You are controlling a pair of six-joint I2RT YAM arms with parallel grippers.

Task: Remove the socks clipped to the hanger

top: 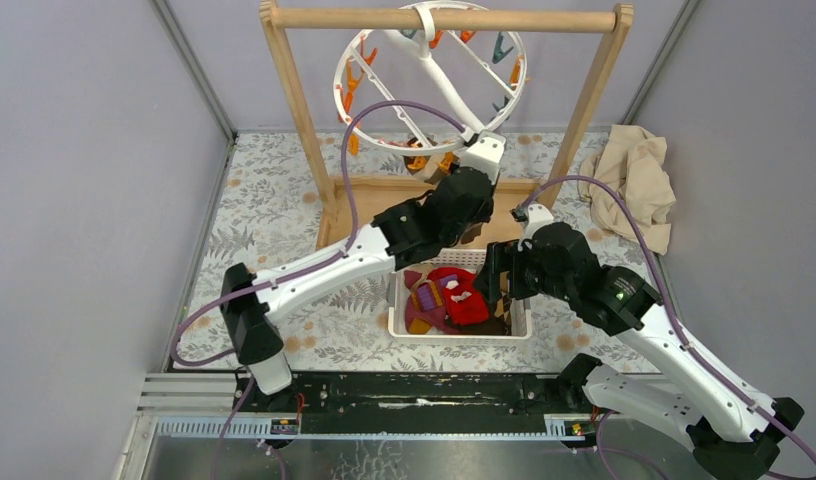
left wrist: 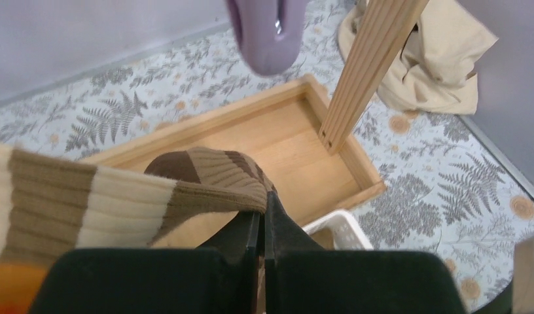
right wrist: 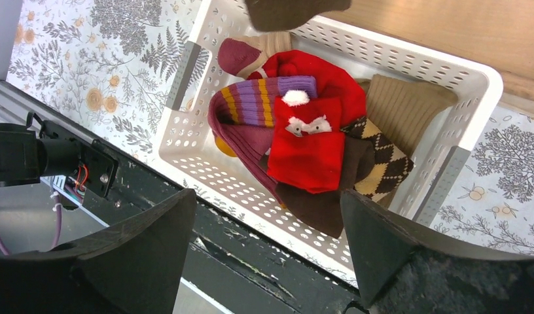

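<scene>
A brown-and-cream striped sock (left wrist: 114,203) stretches across the left wrist view from a blurred orange clip (left wrist: 16,288) at lower left to my left gripper, which is shut on it. In the top view, part of that sock (top: 471,234) shows below the left wrist, and the left fingertips are hidden. The white round hanger (top: 346,112) carries several orange and green clips. My right gripper is open and empty over the near side of the white basket (right wrist: 179,150). Inside lie a red sock (right wrist: 310,160), a purple striped sock (right wrist: 251,101) and others.
A wooden frame (top: 444,19) holds the hanger above a shallow wooden tray base (top: 384,200). Crumpled beige cloth (top: 629,185) lies at the right. Patterned table (top: 264,250) is clear left of the basket.
</scene>
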